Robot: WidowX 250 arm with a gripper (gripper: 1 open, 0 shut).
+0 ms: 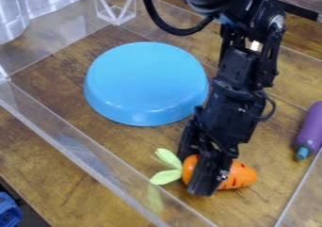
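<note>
My black gripper [204,168] is low over the table at the lower middle, its fingers around a toy carrot with an orange body [234,174] and pale green leaves [168,165]. The carrot lies on the wooden surface. Whether the fingers are closed on it is hard to tell, as the wrist and fingers partly cover it.
A blue dome or upturned bowl [143,75] sits left behind the arm. A purple object [310,131] lies at the right. A clear wall [88,165] runs along the lower left. Bare wood [75,184] shows beside it.
</note>
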